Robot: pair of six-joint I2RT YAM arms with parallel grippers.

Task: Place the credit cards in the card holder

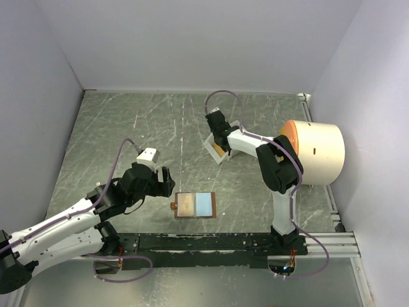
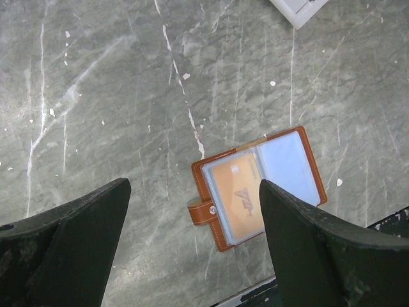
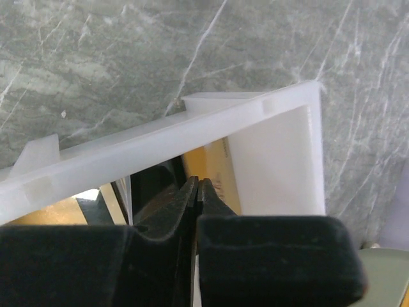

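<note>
The brown card holder lies open on the table, with clear sleeves and one orange-looking and one pale blue side. My left gripper hovers above and beside it, its fingers spread wide and empty. A white box farther back holds cards. In the right wrist view, a black card and a yellow card stand inside that box. My right gripper is shut with its tips at these two cards; nothing shows between its fingers. Its dark body covers the near part of the box.
A large cream cylinder with an orange end stands at the right edge. Grey marble-patterned table is free at the left and back. Walls enclose the back and sides.
</note>
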